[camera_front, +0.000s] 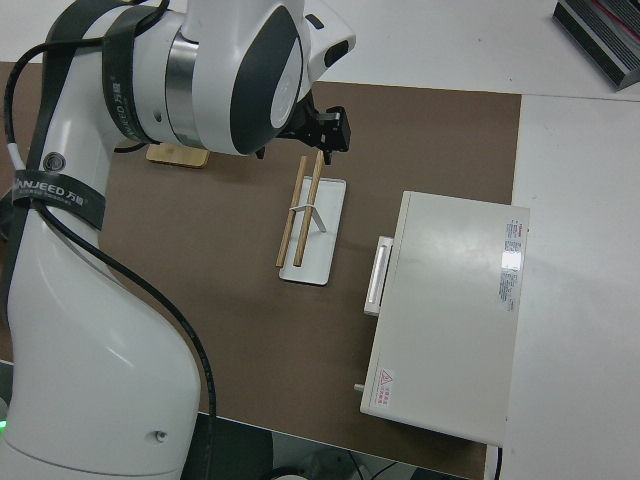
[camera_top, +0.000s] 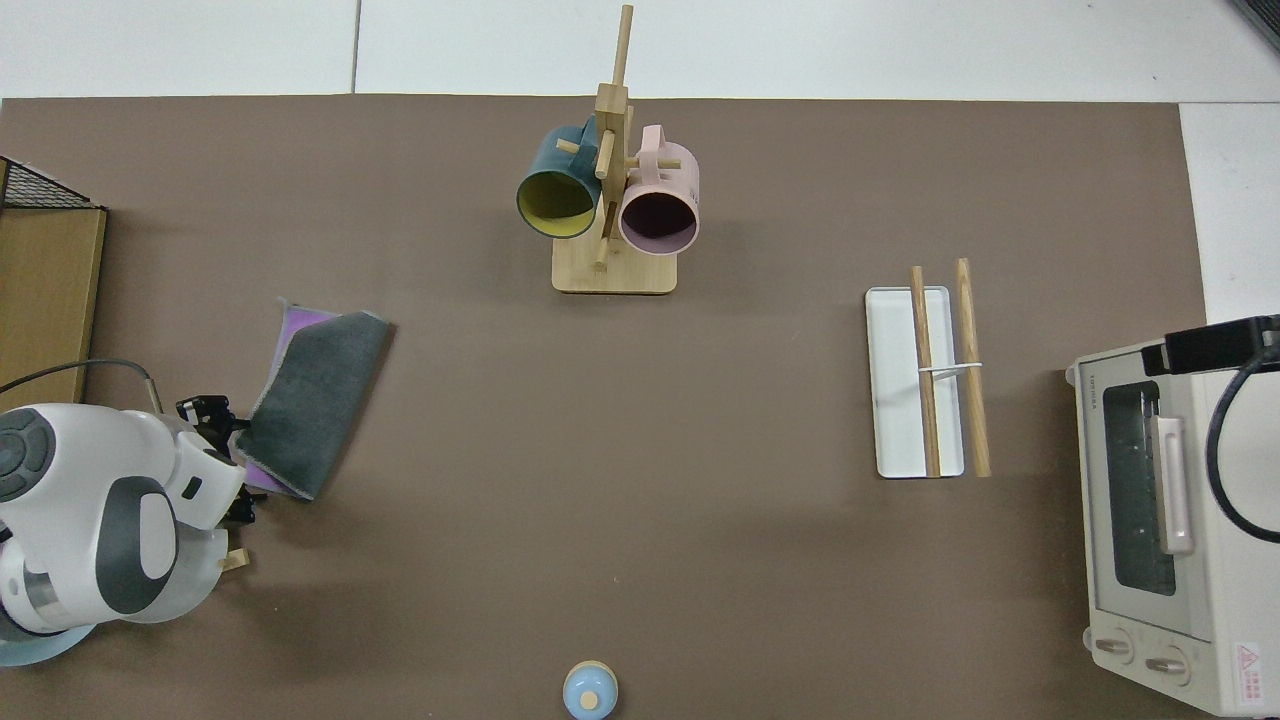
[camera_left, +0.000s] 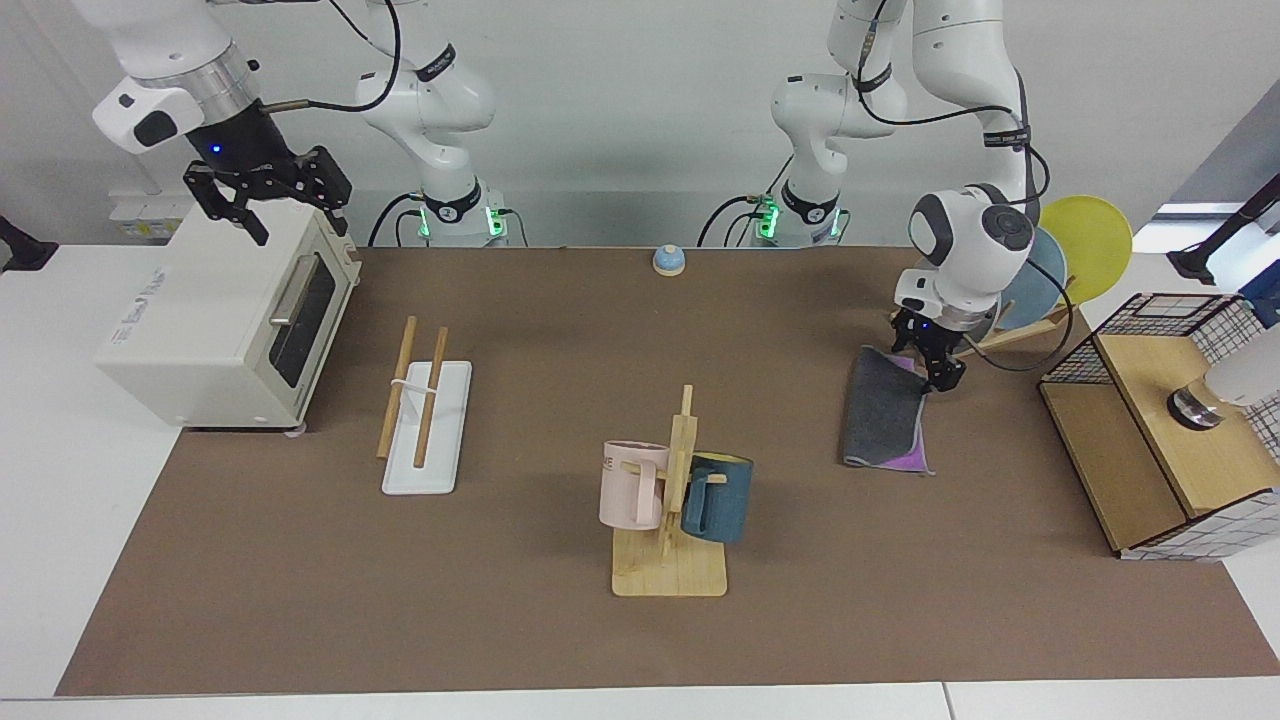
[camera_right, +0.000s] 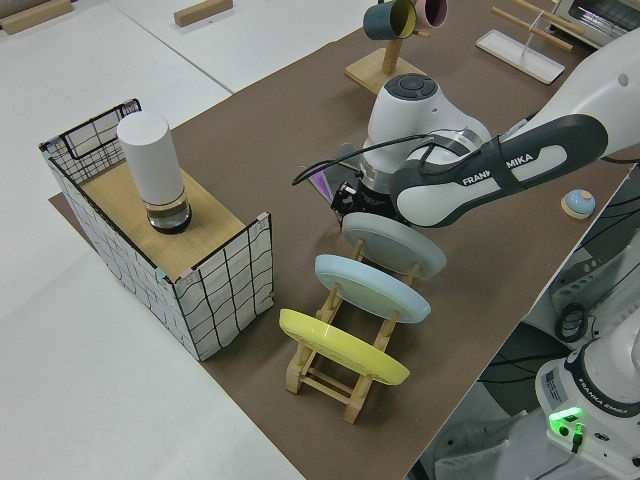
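One gripper (camera_left: 930, 354) hangs low beside a grey and purple cloth (camera_top: 314, 402), near the plates in their wooden rack (camera_right: 340, 345); its fingers are mostly hidden by the arm. The other gripper (camera_left: 266, 204) is raised above the white toaster oven (camera_top: 1152, 516), seen also in the front view (camera_front: 325, 140); whether it is open or shut is unclear. A blue mug (camera_top: 558, 180) and a pink mug (camera_top: 672, 180) hang on a wooden stand. A white board with two wooden rods (camera_top: 891, 384) lies right of centre.
A wire-sided shelf box (camera_left: 1128, 456) with a white cylinder stands by the plate rack. A small blue round object (camera_top: 590, 682) sits near the table edge. The middle of the brown mat is clear.
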